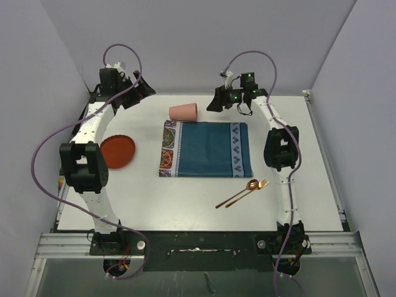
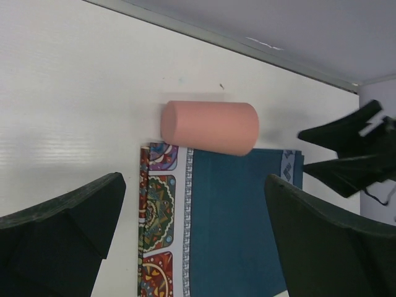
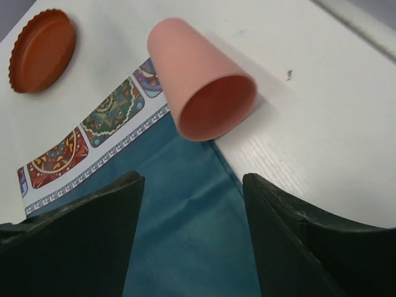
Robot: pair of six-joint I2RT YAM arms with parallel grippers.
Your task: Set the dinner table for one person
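A pink cup (image 1: pixel 184 112) lies on its side at the top left edge of the teal placemat (image 1: pixel 207 150), its mouth facing right. In the right wrist view the cup (image 3: pixel 197 77) shows its open mouth. My left gripper (image 1: pixel 143 90) is open to the left of the cup with nothing between its fingers. On the other side, my right gripper (image 1: pixel 213 104) stands apart from the cup, its fingers parted and empty. An orange-red plate (image 1: pixel 117 151) rests left of the placemat. A spoon (image 1: pixel 251 185) and a fork (image 1: pixel 262 184) lie below the placemat's lower right corner.
A wall (image 1: pixel 185 49) rises behind the table's far edge. Bare white table (image 1: pixel 161 207) lies in front of the placemat. The left arm reaches past the plate's left side.
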